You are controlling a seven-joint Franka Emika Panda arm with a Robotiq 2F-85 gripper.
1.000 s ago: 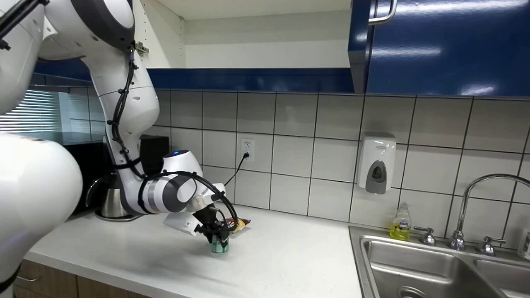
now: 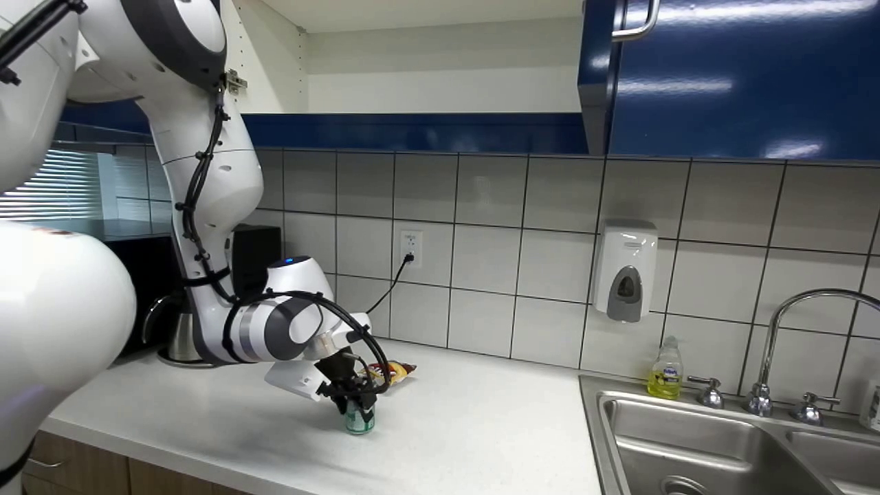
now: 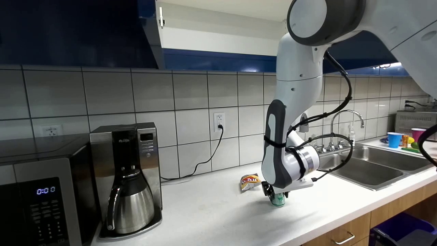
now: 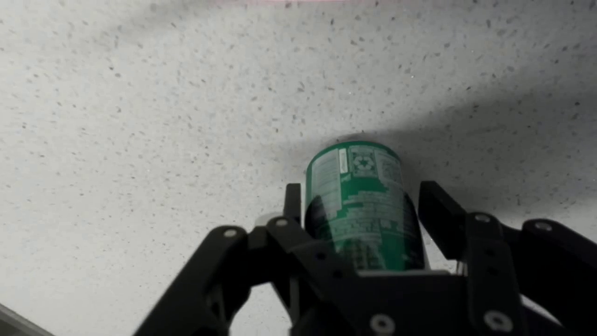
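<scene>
A green-and-white can (image 4: 358, 185) appears to stand on the white counter (image 4: 168, 112), its upper end hidden by the gripper's linkage in the wrist view. My gripper reaches down around the can, one finger on each side. Narrow gaps show between the can and the fingertips, so the fingers look open rather than clamped. From outside, the can (image 2: 359, 419) shows just below the black gripper (image 2: 355, 404); in the second exterior view the can (image 3: 278, 200) is likewise partly covered by the arm.
A snack bag (image 3: 250, 181) lies behind the can near the wall. The coffee maker (image 3: 131, 196) and microwave (image 3: 45, 196) stand to the left, the sink (image 2: 685, 429) to the right. Counter (image 2: 487, 429) between can and sink is clear. An open cabinet (image 2: 445, 74) hangs above.
The gripper and the can have both shifted slightly toward the counter's front edge and a little left in exterior view 1. The snack bag has stayed put.
</scene>
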